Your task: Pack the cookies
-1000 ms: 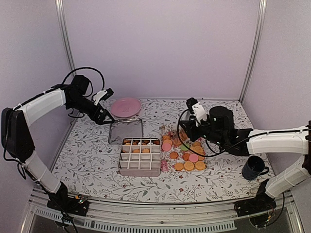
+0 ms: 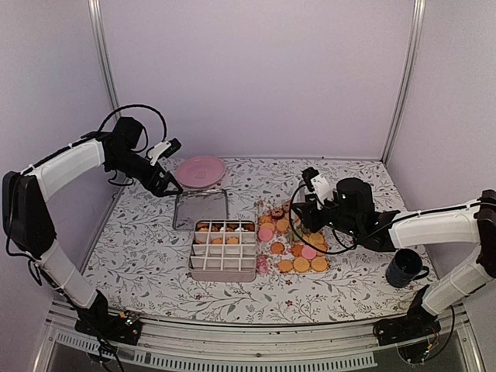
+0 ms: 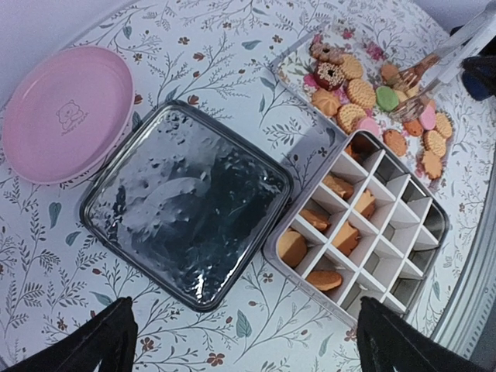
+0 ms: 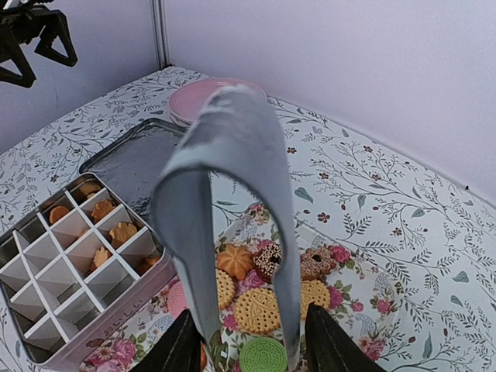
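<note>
Silvery tongs point(image 4: 232, 136) stand between the black fingers of my right gripper, which is shut on them with their arms apart. In the left wrist view, the tongs' tips reach down among the cookies beside a green cookie point(image 3: 387, 98); whether they touch it I cannot tell. Several round and flower-shaped cookies, such as a round green one point(image 4: 256, 311), lie on a floral mat. The divided box point(image 2: 223, 274) has cookies in its back cells and empty cells in front. My left gripper hangs open and empty, above the table at left.
A dark tray-like lid point(image 3: 182, 205) lies flat behind and left of the box. Beyond it is a pink plate point(image 2: 200, 172). A dark mug point(image 2: 404, 268) stands at the right, near the right arm. The table's front strip is clear.
The left arm has hardly moved.
</note>
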